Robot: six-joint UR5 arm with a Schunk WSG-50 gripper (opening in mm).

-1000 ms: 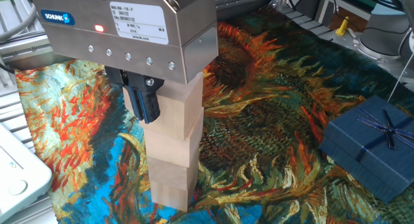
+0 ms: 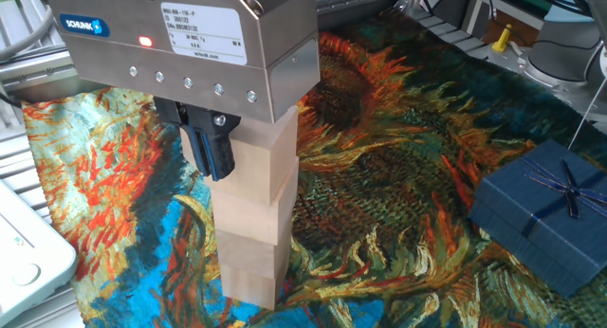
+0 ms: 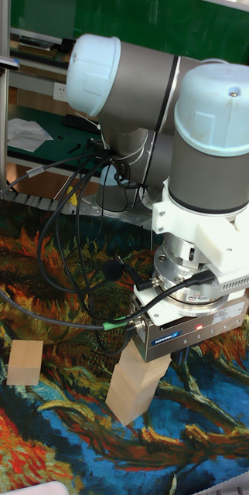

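Observation:
Several pale wooden blocks form an upright tower (image 2: 251, 216), slightly out of line with one another. My gripper (image 2: 210, 162) is down at the tower's top, its dark fingers (image 2: 222, 155) in front of the uppermost block (image 2: 266, 164) in exterior view 2. Part of that block shows on either side of them. In exterior view 3 the gripper body (image 3: 187, 330) hides the top of the tower (image 3: 131, 396), and the fingers are mostly out of sight. Whether the fingers hold the top block cannot be made out.
A single wooden block (image 3: 25, 363) lies apart from the tower, left in exterior view 3. A dark blue gift box (image 2: 545, 214) with a ribbon sits at the right in exterior view 2. Between tower and box the painted cloth (image 2: 384, 205) is clear. Cables (image 3: 59, 247) loop beside the arm.

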